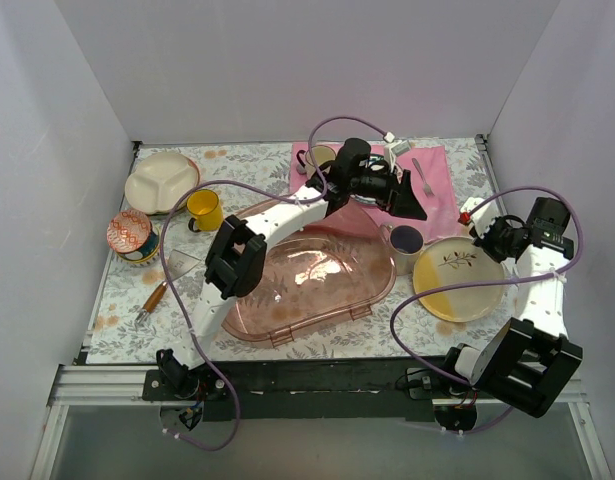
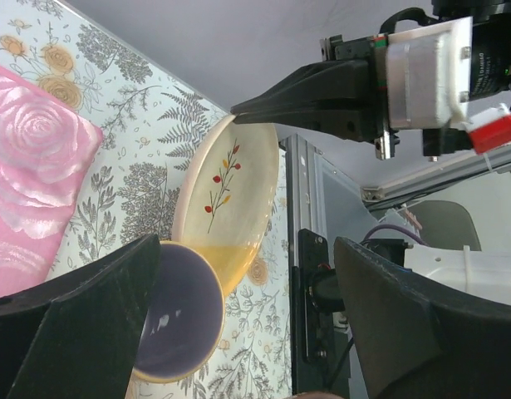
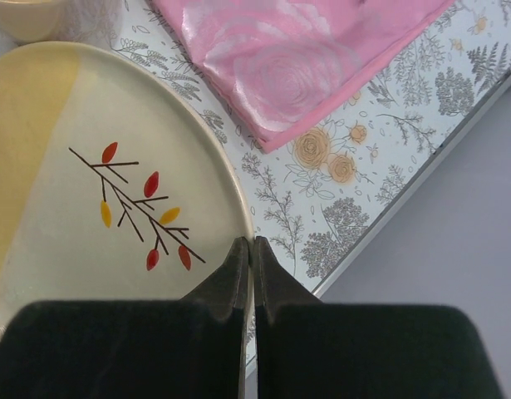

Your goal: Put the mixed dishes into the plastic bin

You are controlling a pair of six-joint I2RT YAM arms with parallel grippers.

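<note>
A cream plate with a yellow side and a twig pattern [image 1: 462, 283] lies at the table's right. My right gripper is shut on its rim, and in the left wrist view the plate [image 2: 226, 195] looks tilted, its gripped edge raised. A mug with a grey-purple inside [image 1: 406, 242] stands against the plate's left side. Over the pink cloth, above and behind that mug, my left gripper [image 1: 411, 206] is open and empty; the mug [image 2: 180, 316] shows between its fingers. The clear pinkish plastic bin [image 1: 245, 325] sits empty at the middle, partly covered by the left arm.
On the pink cloth [image 1: 439, 205] are a fork [image 1: 423, 178], a cream mug [image 1: 323, 155] and a mostly hidden blue-rimmed plate. At left stand a divided plate [image 1: 162, 182], yellow mug [image 1: 204, 209], patterned bowl [image 1: 131, 235] and spatula [image 1: 167, 280].
</note>
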